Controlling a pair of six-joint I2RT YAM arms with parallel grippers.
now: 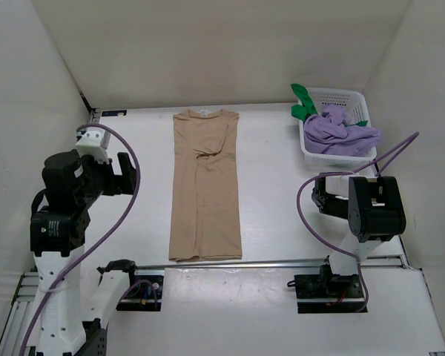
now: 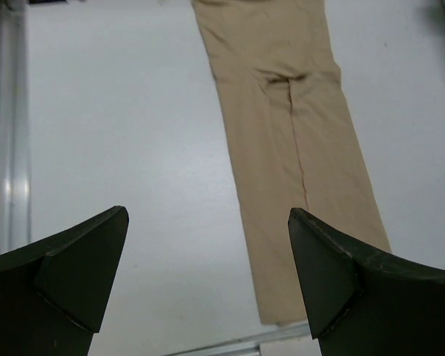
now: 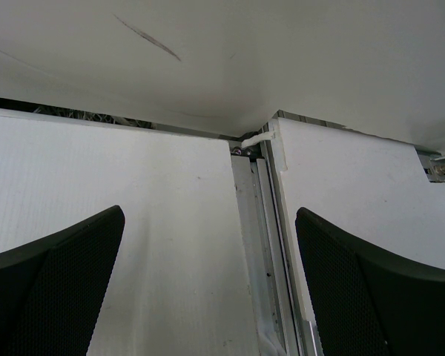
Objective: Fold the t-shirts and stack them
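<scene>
A tan t-shirt (image 1: 215, 196) lies on the white table as a long narrow strip, its sides folded inward. Its collar points to the back wall and its hem comes near the table's front rail. Small wrinkles gather below the neck. My left gripper (image 1: 126, 176) hovers left of the shirt, apart from it; in the left wrist view its fingers (image 2: 67, 278) are spread with nothing held. At the right side, away from the shirt, my right gripper is open and empty over bare surface. Purple cloth (image 1: 340, 133) lies bunched in the basket.
The white basket (image 1: 334, 159) stands at the back right, with green cloth (image 1: 304, 102) hanging over its left rim. Bare table (image 1: 271, 193) lies between the tan shirt and the basket. A metal rail (image 1: 267, 263) runs along the front edge.
</scene>
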